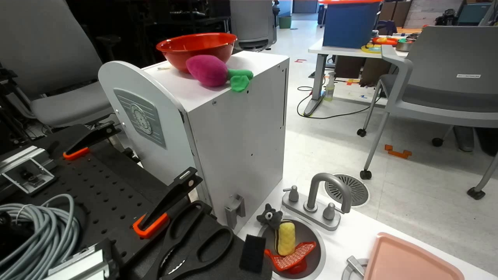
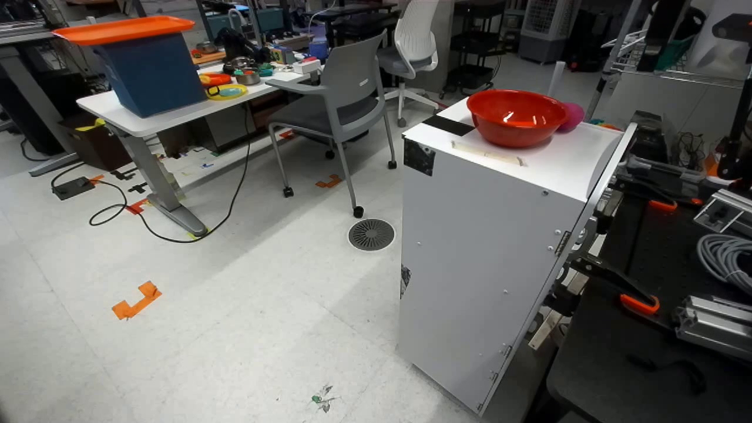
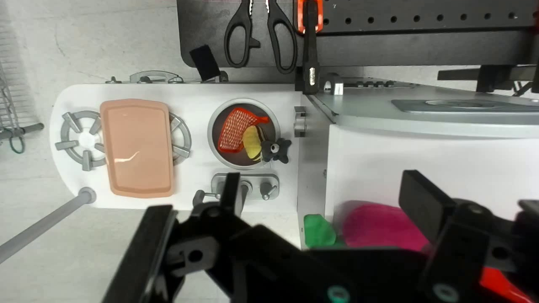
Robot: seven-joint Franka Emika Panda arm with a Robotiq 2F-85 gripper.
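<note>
In the wrist view my gripper is open, its two black fingers wide apart with nothing held between them. Below it, a round sink (image 3: 218,108) holds a red mesh piece (image 3: 236,130) and a yellow plush (image 3: 251,143); a small dark grey plush (image 3: 276,150) lies over the rim. A magenta plush vegetable (image 1: 208,70) with green leaves rests on the white cabinet (image 1: 238,135), its leaves hanging over the edge. Right behind it stands a red bowl (image 1: 198,44). Neither exterior view has the gripper in it.
A grey faucet (image 1: 327,191) rises beside the sink. A pink tray (image 3: 137,149) covers part of the stove rings on the white counter (image 3: 197,194). Scissors (image 1: 196,247) and an orange-tipped clamp (image 1: 165,207) lie along the black table edge.
</note>
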